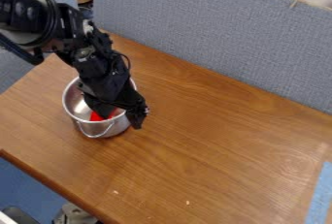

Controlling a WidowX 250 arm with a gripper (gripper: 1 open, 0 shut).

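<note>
A silver metal pot [76, 102] sits on the wooden table at the left. My black gripper [112, 108] hangs down over it, pointing into the pot and toward its right rim, and hides much of the interior. Its fingers stand open. A red object [99, 115] shows inside the pot beneath the gripper; its shape cannot be told.
The wooden table [220, 141] is clear to the right of the pot. Grey padded walls [208, 34] border the back and the upper left. The table's front edge runs along the lower left, and a light blue strip [315, 194] lies at the right.
</note>
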